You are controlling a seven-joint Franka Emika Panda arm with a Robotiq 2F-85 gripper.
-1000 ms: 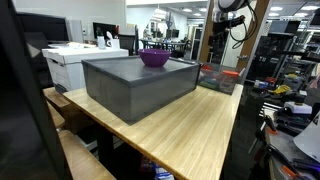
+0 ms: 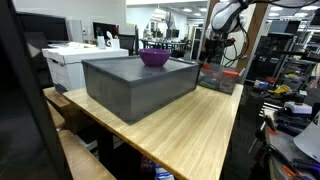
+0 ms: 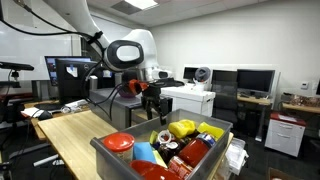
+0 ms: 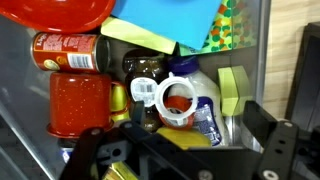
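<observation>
My gripper is open above a grey bin full of mixed things, its dark fingers at the lower left and right of the wrist view. Between and just beyond them lies a white ring. Beside the ring are a dark bottle and a blue-and-white bottle. A yellow thing lies near the bottom. Nothing shows held. In exterior view 2 the white arm reaches down over the bin's middle.
A red mug, a red can, a yellow-green block, a red bowl and a blue sheet crowd the bin. Its walls stand close around. Elsewhere, a purple bowl rests on a grey box; the wooden table has bare room.
At the far end of the table, the arm has come lower towards the bin. The purple bowl and grey box have stayed put.
</observation>
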